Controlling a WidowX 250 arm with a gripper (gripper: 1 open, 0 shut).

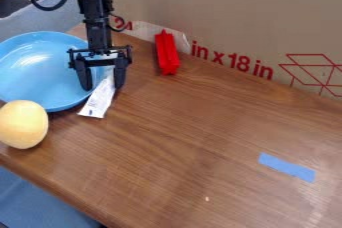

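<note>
The black gripper (99, 67) reaches down over the right side of a blue plate (38, 64), low beside a white strip-like item (96, 103) that lies along the plate's right edge and out onto the wooden table. Its fingers look closed around something at that spot, but the fingers hide what it is; it may be part of the white item or the plate's rim.
A pale yellow round object (22, 124) sits at the near left. A red object (167, 52) stands by the cardboard wall (241, 17). A strip of blue tape (286, 167) is on the table (201, 142), whose middle and right are clear.
</note>
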